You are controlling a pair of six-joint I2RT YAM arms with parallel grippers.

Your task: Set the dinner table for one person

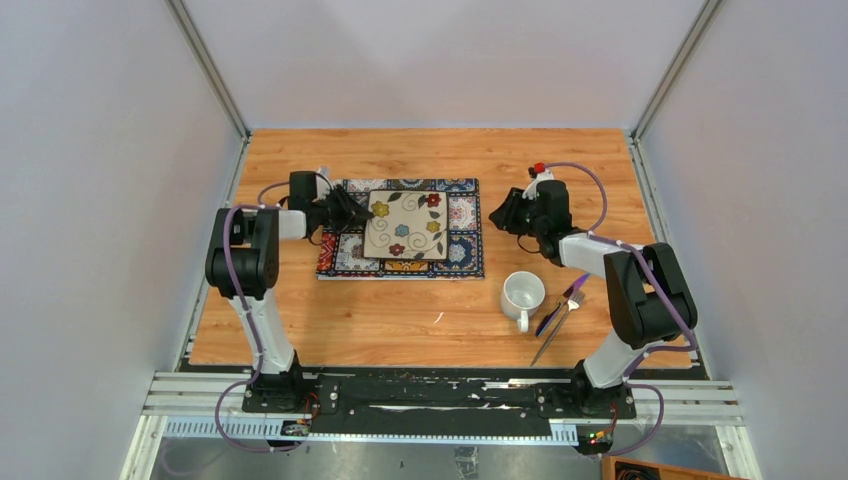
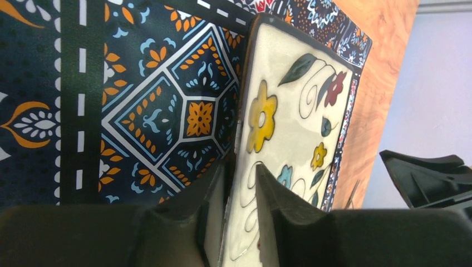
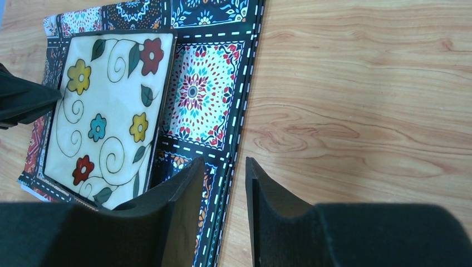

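Observation:
A square cream plate [image 1: 405, 225] with painted flowers lies on the patterned placemat [image 1: 466, 255], roughly in line with it. At the plate's left edge, my left gripper [image 1: 366, 215] is partly open. In the left wrist view its fingers straddle the plate's rim, with a gap still showing between them. My right gripper [image 1: 497, 219] stands open and empty, just right of the placemat; bare wood and the mat's edge show beneath it in the right wrist view. A white mug [image 1: 522, 293] stands at the front right. Beside it lie a fork [image 1: 558, 327] and a purple-handled knife [image 1: 575, 286].
Bare wooden tabletop [image 1: 400, 325] stretches in front of the placemat, with a tiny white scrap on it. Walls close in the table at the left, right and back. Part of the right arm reaches over the table near the cutlery.

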